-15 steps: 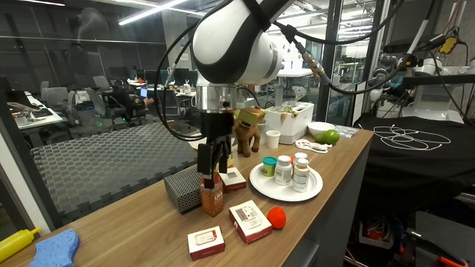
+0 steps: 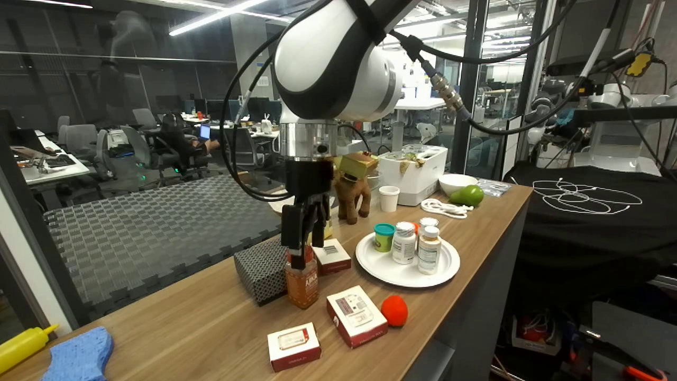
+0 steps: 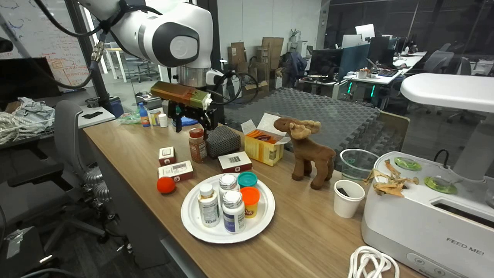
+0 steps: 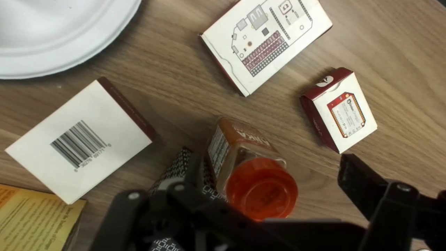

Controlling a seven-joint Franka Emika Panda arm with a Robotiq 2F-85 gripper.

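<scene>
A spice jar with a red lid (image 4: 262,189) stands upright on the wooden counter, its orange-brown contents showing through the clear sides. My gripper (image 3: 194,127) points downward over it, open. In the wrist view the jar's lid lies between the spread fingers, nearer the left one. In the first exterior view a finger partly covers the red lid of the jar (image 2: 302,282). Whether either finger touches the jar cannot be told.
A black patterned box (image 3: 223,141) stands close beside the jar. Three red-and-white boxes, including a small one (image 2: 293,346), lie around it. An orange ball (image 2: 394,310) sits near the counter edge. A white plate (image 3: 194,227) holds several containers. Bare counter lies toward the blue sponge (image 2: 79,355).
</scene>
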